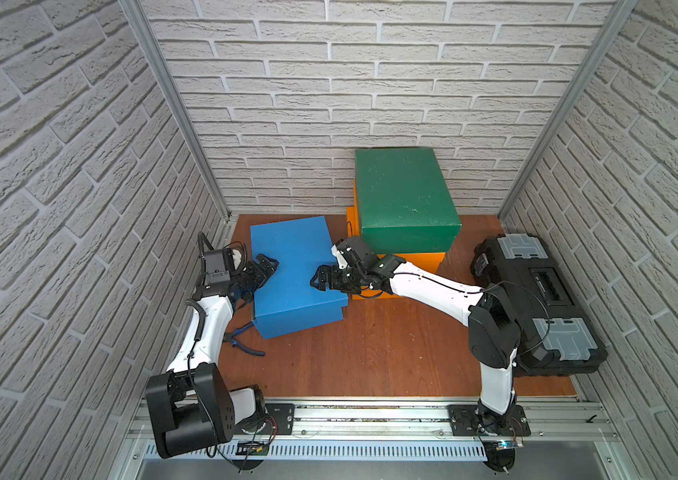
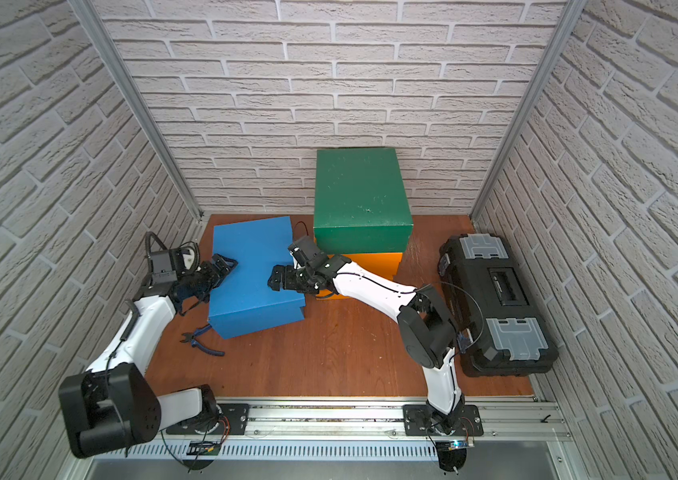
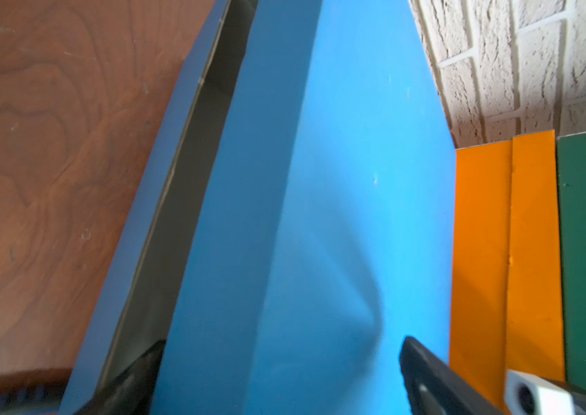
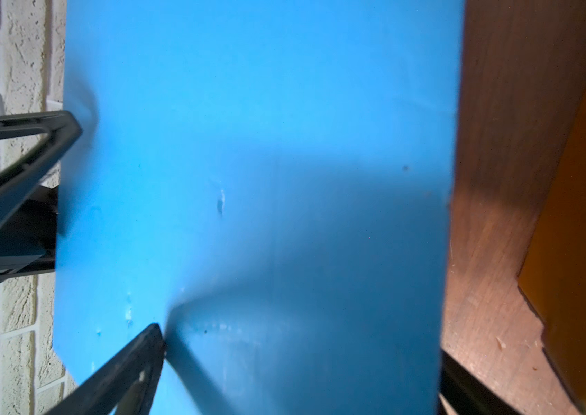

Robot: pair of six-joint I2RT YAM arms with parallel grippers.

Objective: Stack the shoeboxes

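A blue shoebox [image 1: 295, 264] stands at the left of the table, its lid tilted and lifted along the left side, where a dark gap [image 3: 192, 138] shows between lid and wall. At its left edge my left gripper [image 1: 255, 277] is open, one finger over the lid top and the other down by the lid's side. From the right, my right gripper [image 1: 331, 278] is also open, a finger above the lid and the other beyond its right edge. A green shoebox [image 1: 404, 192] rests on an orange shoebox [image 1: 428, 260] at the back, right of the blue one.
Blue-handled pliers [image 2: 203, 342] lie on the table near the blue box's front left corner. A black toolbox [image 1: 543, 296] fills the right side. Bare wooden table [image 1: 403, 352] shows in front of the boxes.
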